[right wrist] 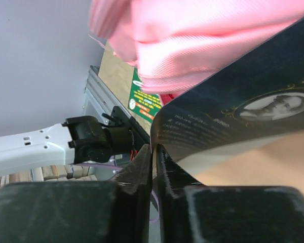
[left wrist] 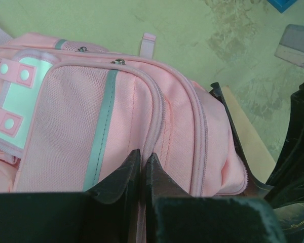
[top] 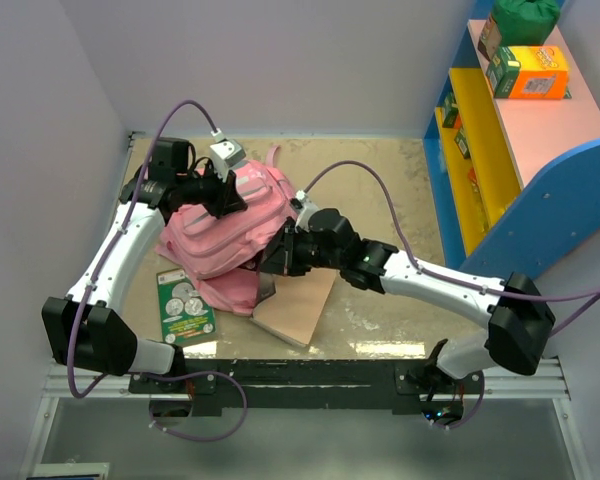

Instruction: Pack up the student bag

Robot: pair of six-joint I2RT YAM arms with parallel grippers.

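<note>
The pink bag lies on the table, its flap spread toward the front. My left gripper is shut on the bag's piped seam, beside the mesh panel. To the bag's right, a book with a dark cover and pale pages stands askew, its cover lifted away from the pages. My right gripper is shut at the cover's corner, with the thin edge at its fingertips. Part of the cover is hidden behind the right gripper in the top view.
A green booklet lies flat left of the bag's flap. On the right stands a blue and yellow shelf with an orange box on top. The table's right half is mostly clear.
</note>
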